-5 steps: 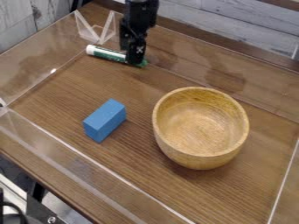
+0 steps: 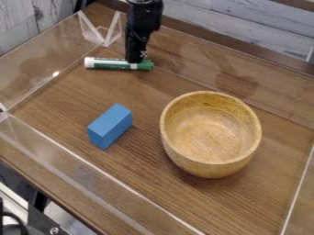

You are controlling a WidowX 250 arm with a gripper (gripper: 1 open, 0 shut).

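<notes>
My gripper (image 2: 135,55) reaches down from the top of the view, its dark tip just above the right part of a green and white tube-like object (image 2: 113,63) lying on the wooden table. The fingers are small and dark; they look shut, with nothing clearly between them.
A blue block (image 2: 110,126) lies in the left middle of the table (image 2: 147,193). A large pale wooden bowl (image 2: 211,133) stands right of centre. The back right of the table is clear; white, translucent shapes appear near the back left.
Since a second ago my gripper has moved slightly left, and the green and white object lies lower in the view. Little differs from a second ago.
</notes>
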